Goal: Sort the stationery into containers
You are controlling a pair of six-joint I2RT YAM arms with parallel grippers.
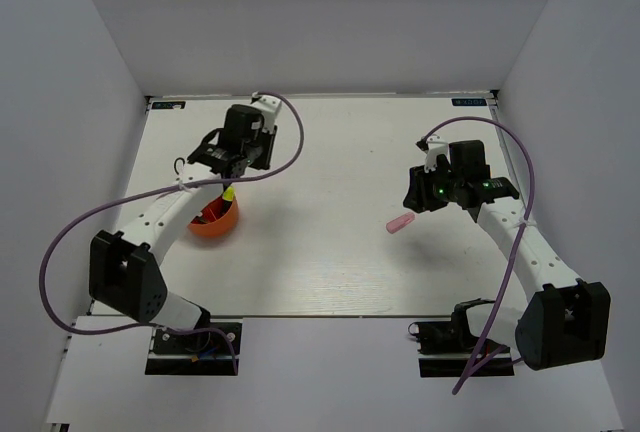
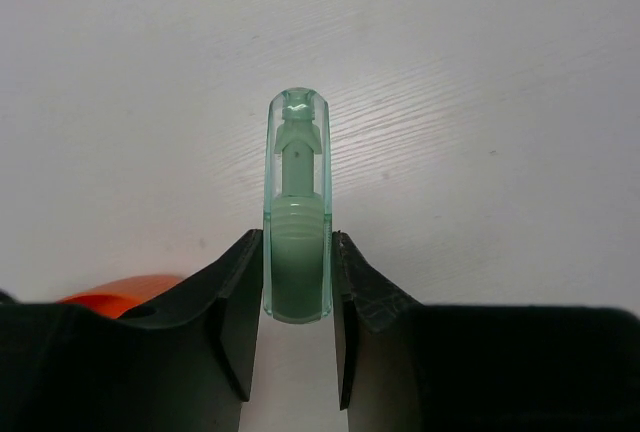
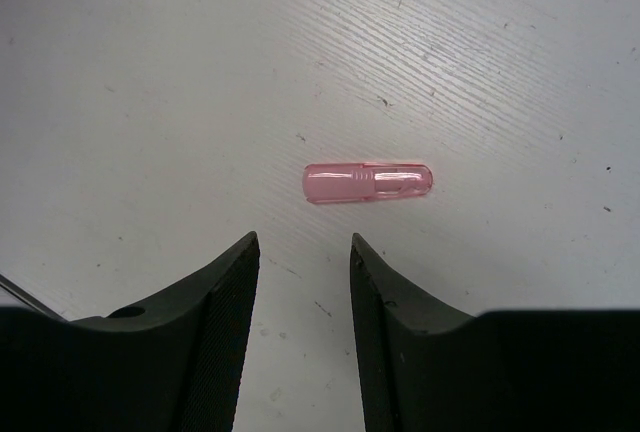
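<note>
A green item with a clear cap (image 2: 297, 222), marker-like, is gripped upright in the left wrist view, with my left gripper shut on it. From above, the left gripper (image 1: 262, 157) hangs over the table behind and right of the orange container (image 1: 213, 224). That container holds several things, partly hidden by the left arm. On the bare table lies a pink capped piece (image 3: 367, 182), also seen as a small pink shape (image 1: 400, 223) in the top view. My right gripper stands open close by it, nothing between its fingers.
The white table (image 1: 330, 262) is clear across its middle and front. A purple cable (image 1: 120, 202) loops along the left arm, and another purple cable (image 1: 530, 187) runs along the right arm. Grey walls (image 1: 570, 102) bound both sides.
</note>
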